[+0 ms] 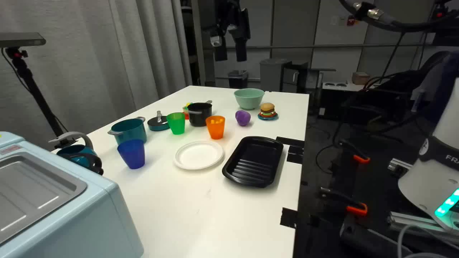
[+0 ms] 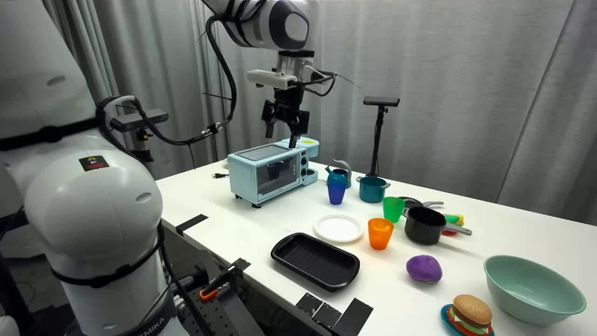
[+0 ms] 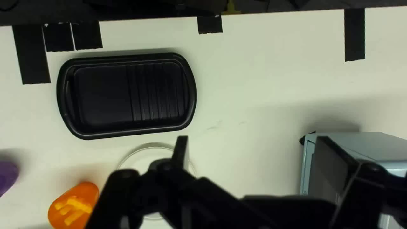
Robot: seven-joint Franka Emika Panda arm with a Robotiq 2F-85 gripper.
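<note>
My gripper (image 2: 281, 137) hangs open high over the table, near the toy oven, with nothing between its fingers. Looking down in the wrist view, its two fingers (image 3: 180, 152) are wide apart above bare tabletop. A black tray (image 3: 103, 95) lies empty close to the table's edge. Beside it is a white plate (image 1: 198, 155), empty in the exterior views and partly hidden by a finger in the wrist view. An orange cup (image 3: 72, 206) holds several yellow pieces. Near it stand a green cup (image 1: 176, 123) and a purple vegetable (image 2: 424, 269). The blue cup (image 1: 132, 154) is nearer the oven.
A light blue toy oven (image 2: 244, 182) occupies one end. Pots, including a teal one (image 2: 372, 190) and a black one (image 2: 423, 227), plus a kettle (image 2: 342, 173), line the far side. A green bowl (image 2: 531, 288) and burger (image 2: 471, 313) sit opposite. Tabletop between tray and oven is clear.
</note>
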